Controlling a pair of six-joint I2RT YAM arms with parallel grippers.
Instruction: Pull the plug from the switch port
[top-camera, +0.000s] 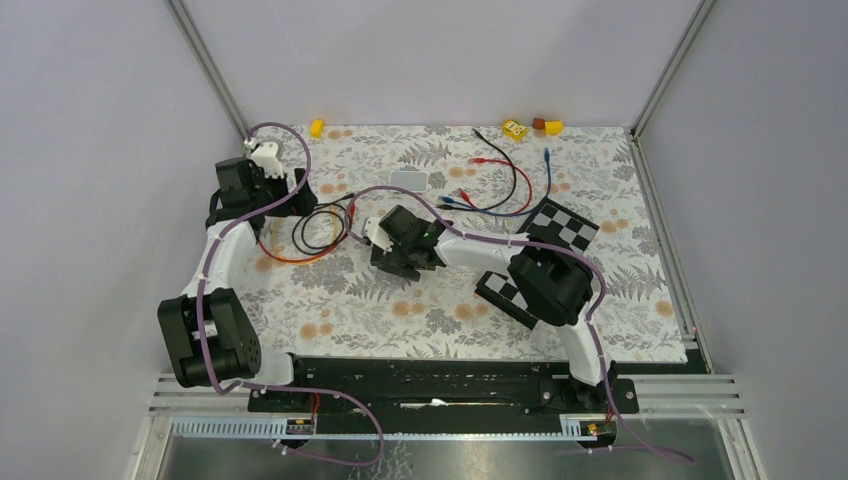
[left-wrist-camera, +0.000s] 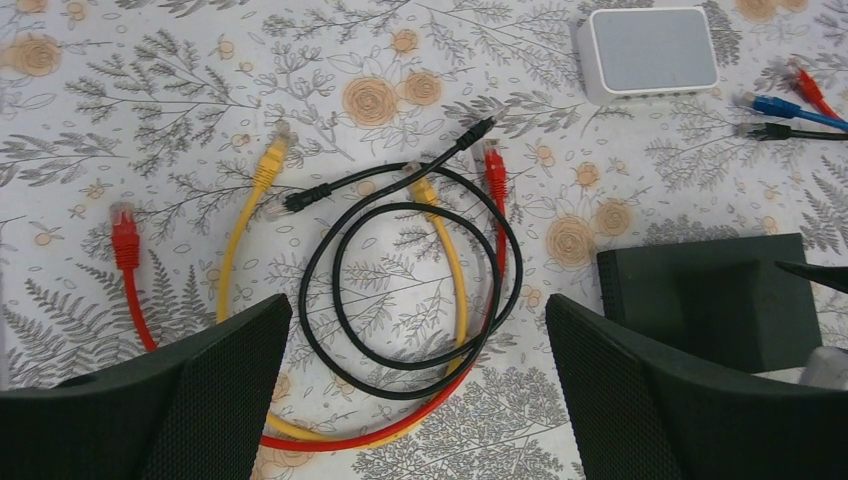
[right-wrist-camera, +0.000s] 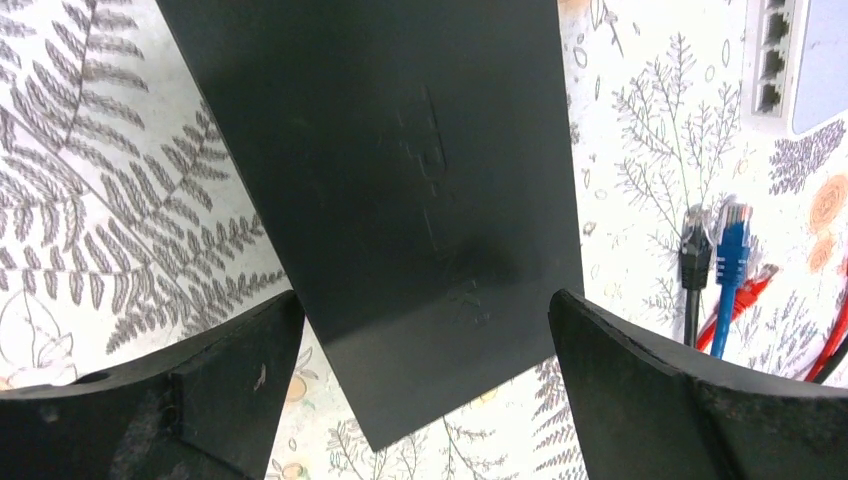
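Note:
A white switch (top-camera: 408, 181) with a row of ports (right-wrist-camera: 770, 65) lies on the mat, no plug visible in the ports that show. Loose black (right-wrist-camera: 694, 260), blue (right-wrist-camera: 732, 262) and red (right-wrist-camera: 756, 288) plugs lie near it. My right gripper is open, low over a dark rectangular block (right-wrist-camera: 430, 170), nothing between its fingers. My left gripper is open at the mat's left, above coiled black, yellow and red cables (left-wrist-camera: 450, 260).
A checkered board (top-camera: 560, 222) lies under the right arm. Small yellow items (top-camera: 514, 130) stand along the back edge. The mat's front left is clear.

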